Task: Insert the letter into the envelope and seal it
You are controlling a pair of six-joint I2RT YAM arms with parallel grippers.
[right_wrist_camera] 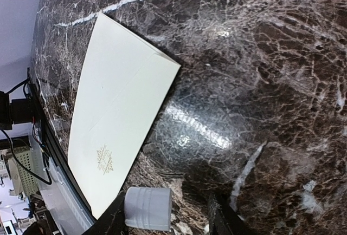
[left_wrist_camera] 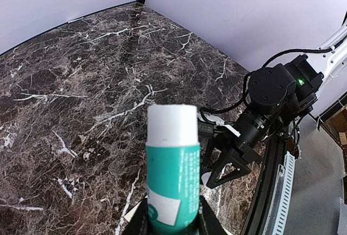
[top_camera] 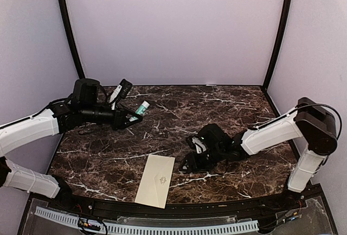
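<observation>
A cream envelope (top_camera: pixel 155 181) with a gold emblem lies flat at the table's front middle; in the right wrist view the envelope (right_wrist_camera: pixel 119 94) fills the left side. My left gripper (top_camera: pixel 132 117) is raised at the left, shut on a teal-and-white glue stick (left_wrist_camera: pixel 172 186). My right gripper (top_camera: pixel 192 164) is low, just right of the envelope. In the right wrist view it stands open around a small white cylindrical piece (right_wrist_camera: pixel 147 208), which looks like a cap; whether it touches either finger is unclear. No separate letter can be made out.
The dark marble table (top_camera: pixel 173 105) is clear at the back and middle. Pale walls (top_camera: pixel 173 34) enclose it on three sides, and a black rail runs along the front edge below the envelope.
</observation>
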